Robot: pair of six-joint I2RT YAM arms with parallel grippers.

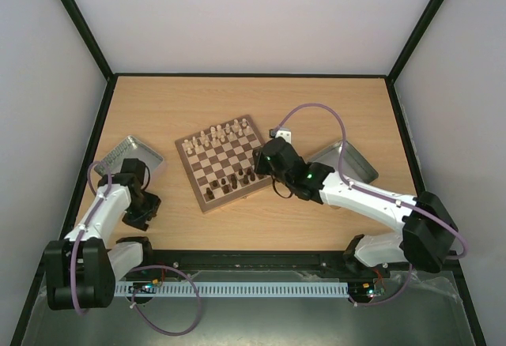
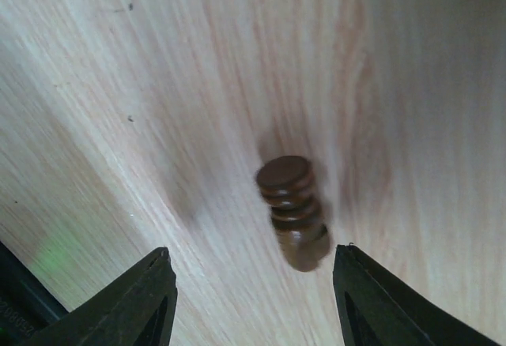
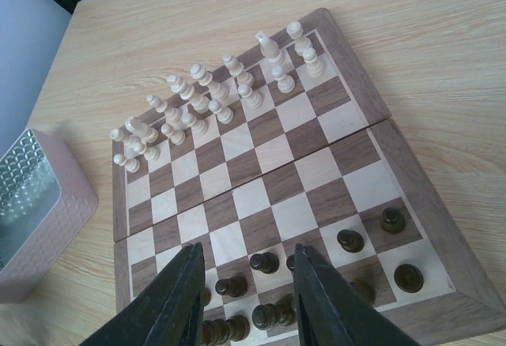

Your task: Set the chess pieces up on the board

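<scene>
The chessboard (image 1: 222, 153) holds white pieces (image 3: 264, 54) along one side and dark pieces (image 3: 350, 241) along the other. In the left wrist view a lone dark piece (image 2: 288, 208) is in the air, slightly beyond the fingertips of my left gripper, falling head down from between them. My right gripper is over the dark pieces at the board's side, fingers part open; whether a piece is between them cannot be told.
A pale tray (image 1: 129, 148) lies at the left behind my left gripper, and a metal tray (image 1: 357, 163) at the right. The table's rear is clear.
</scene>
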